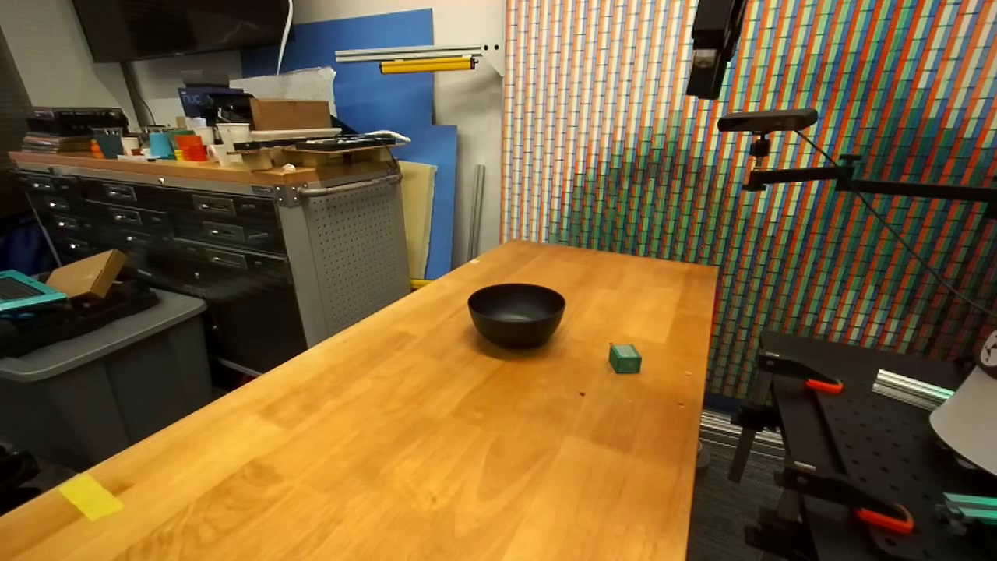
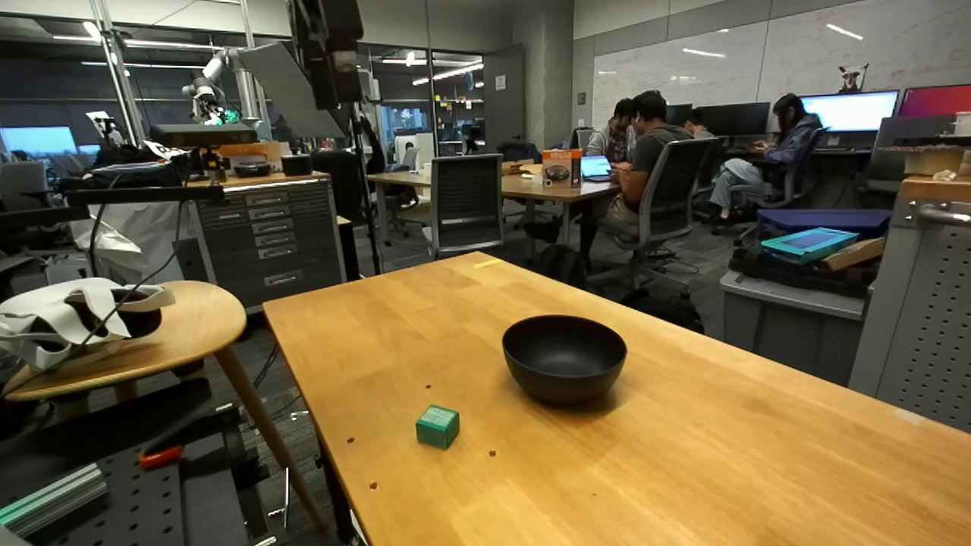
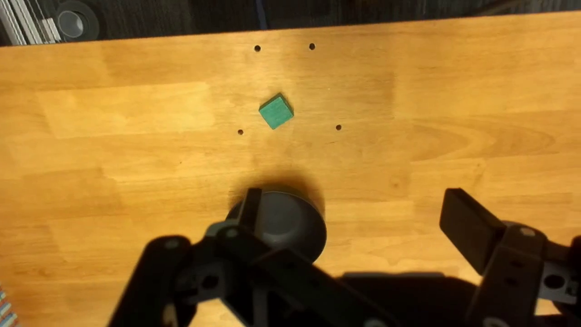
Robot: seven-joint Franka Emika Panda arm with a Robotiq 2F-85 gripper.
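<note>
A small green cube (image 1: 625, 359) rests on the wooden table (image 1: 411, 449), close to one long edge. Beside it, some way in from that edge, stands a black bowl (image 1: 516, 316), upright; its inside looks empty in exterior view 2, where the bowl (image 2: 564, 359) is nearer the middle of the table than the cube (image 2: 438, 427). High above the table hangs my gripper, open, its fingers wide apart with bare table and part of the bowl seen between them. From the wrist, the cube (image 3: 276, 112) lies ahead of the fingers, while the left finger partly covers the bowl (image 3: 288, 223).
Yellow tape (image 1: 90, 496) marks the table's near-left part in exterior view 1. A camera on an arm (image 1: 768, 121) and a black cart (image 1: 878, 449) stand off the table's right side. Most of the tabletop is clear.
</note>
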